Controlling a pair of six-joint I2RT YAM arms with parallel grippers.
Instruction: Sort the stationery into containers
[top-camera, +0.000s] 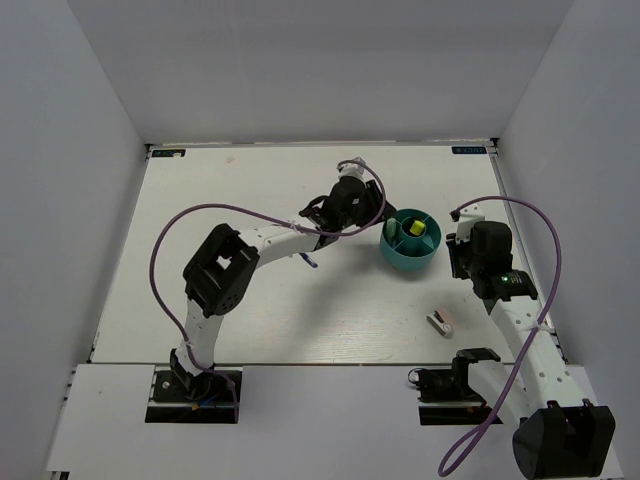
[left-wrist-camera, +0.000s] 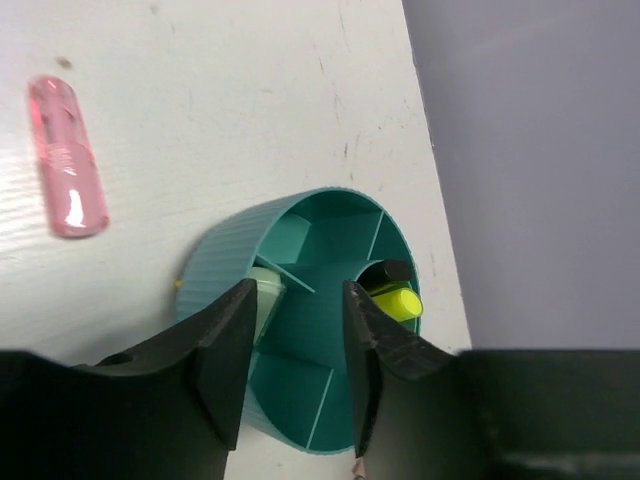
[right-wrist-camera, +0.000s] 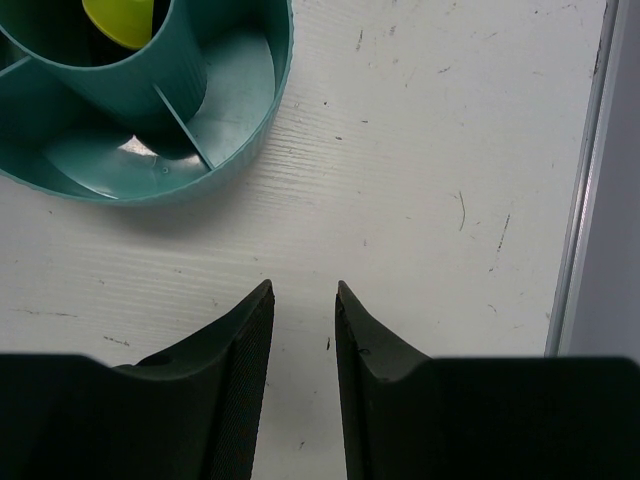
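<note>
The teal round holder (top-camera: 407, 262) with divided compartments stands right of the table's middle. A yellow item (left-wrist-camera: 398, 303) and a black one (left-wrist-camera: 385, 272) sit in its central cup. In a side compartment rests a pale green-white object (left-wrist-camera: 266, 296). Above the holder's left rim, my left gripper is open, its fingers apart and empty. My right gripper is open over bare table, right of the holder. A pink, rounded oblong item (left-wrist-camera: 70, 160) lies outside the holder. Left of it in the top view is a small blue item (top-camera: 308, 260), partly beside the left arm.
A white and pinkish stapler-like object (top-camera: 440, 321) lies near the front edge, below the holder. Clear table spreads across the left and front middle. A grey wall (right-wrist-camera: 620, 220) borders the right side.
</note>
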